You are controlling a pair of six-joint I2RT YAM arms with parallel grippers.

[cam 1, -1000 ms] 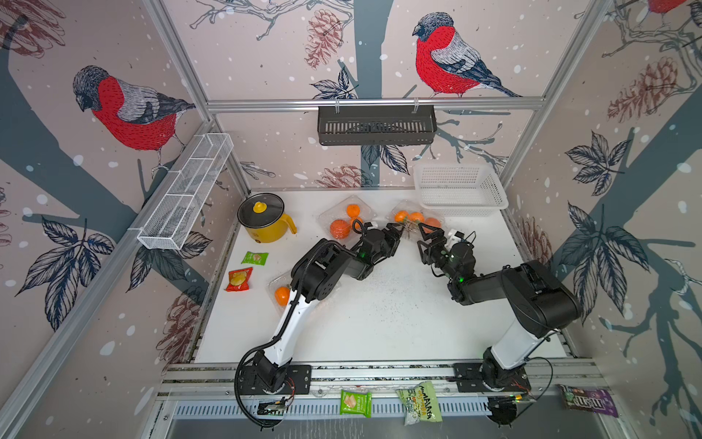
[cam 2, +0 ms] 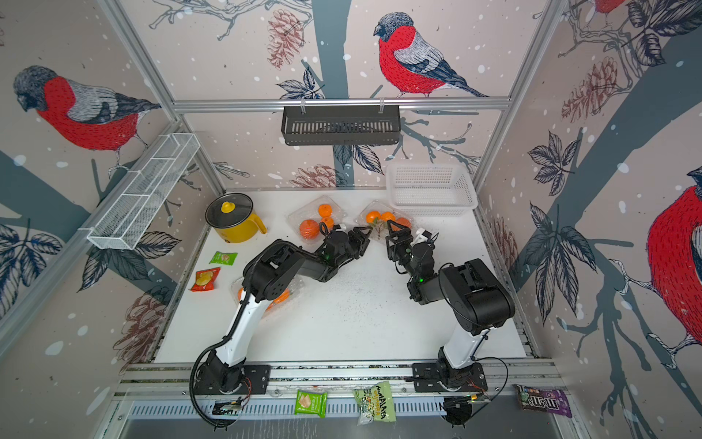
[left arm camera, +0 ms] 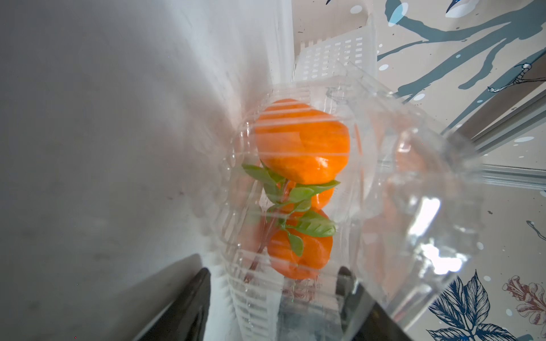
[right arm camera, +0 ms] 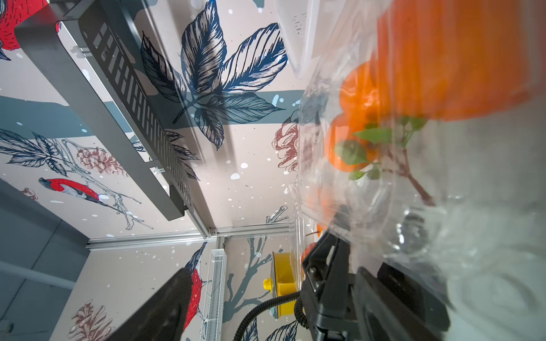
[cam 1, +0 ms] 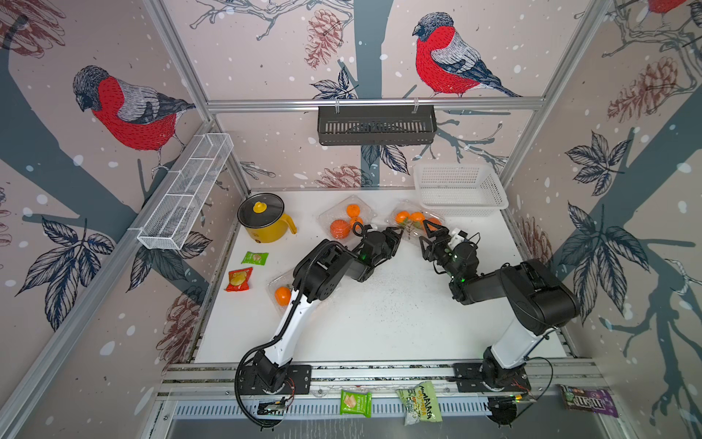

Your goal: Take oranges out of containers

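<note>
A clear clamshell container (left arm camera: pixel 415 227) of oranges (left arm camera: pixel 301 139) with leafy twigs stands at the back centre-right. My left gripper (cam 1: pixel 396 234) is at its left end; in the left wrist view its blurred fingers straddle the container's near end, apart. My right gripper (cam 1: pixel 430 235) is at the container's front right; in the right wrist view its fingers are spread beside the clear plastic. Whether either touches or grips the plastic is unclear. A second container (cam 1: pixel 325 219) with oranges stands behind the left arm, and a third (cam 1: pixel 310 303) lies at the front left, partly hidden.
A white basket (cam 1: pixel 459 205) stands at the back right, a yellow pot (cam 1: pixel 264 228) at the back left, with snack packets (cam 1: pixel 239 278) before it. A dark rack (cam 1: pixel 376 126) hangs on the back wall. The front centre of the table is clear.
My right gripper has shifted slightly to the right, and the oranges in the container beside it sit slightly further right. The left arm has barely moved.
</note>
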